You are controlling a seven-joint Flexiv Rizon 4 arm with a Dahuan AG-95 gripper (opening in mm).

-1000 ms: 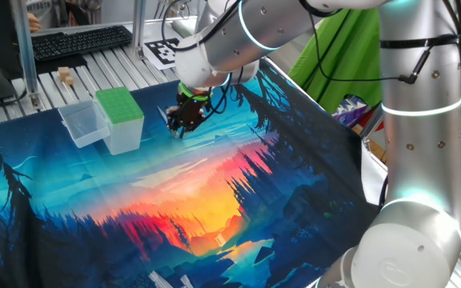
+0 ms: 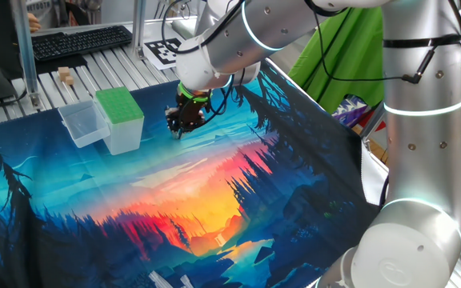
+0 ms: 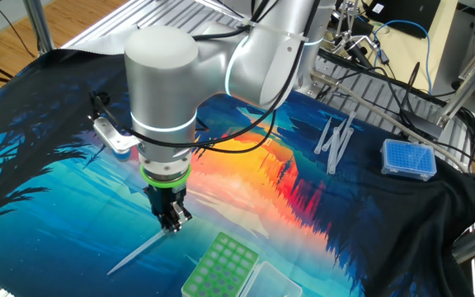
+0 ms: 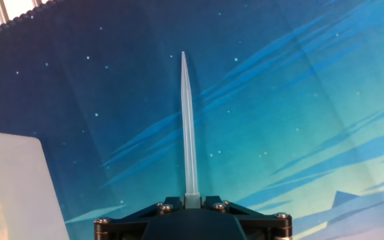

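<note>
A long, translucent pipette tip (image 4: 188,127) points away from my gripper in the wrist view, its wide end pinched between the two fingers. In exterior view 2 the same tip (image 3: 136,252) slants down to the left from the gripper (image 3: 174,221), close above or on the printed cloth; I cannot tell whether it touches. Exterior view 1 has the gripper (image 2: 176,130) right of a clear box with a green perforated top (image 2: 118,106); its lid (image 2: 85,122) is open. That green rack (image 3: 223,260) shows its rows of holes in exterior view 2.
Several loose pale tips (image 3: 335,144) lie across the cloth, near a box with a blue rack (image 3: 408,155). Behind the green-topped box are small wooden blocks (image 2: 66,76) and a keyboard (image 2: 82,43). The cloth's middle is clear.
A pale sliver at the gripper's left side, visible one second ago, is hardly visible now. The gripper's fingers and the arm have shifted slightly; the box looks unmoved.
</note>
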